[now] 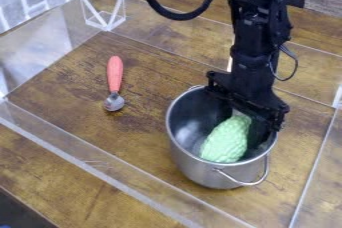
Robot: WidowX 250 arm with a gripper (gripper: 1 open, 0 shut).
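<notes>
A steel pot (190, 155) with a side handle stands on the wooden table. A pale green textured object (227, 140) lies inside it, partly hidden by the dark gripper (243, 114), which reaches down into the pot's back right part. The fingertips are obscured, so whether they hold the green object cannot be seen.
A scoop with a red handle (115, 74) lies left of the pot. A small white frame (107, 14) stands at the back left. Clear panels edge the wooden table (80, 112), whose left part is mostly free.
</notes>
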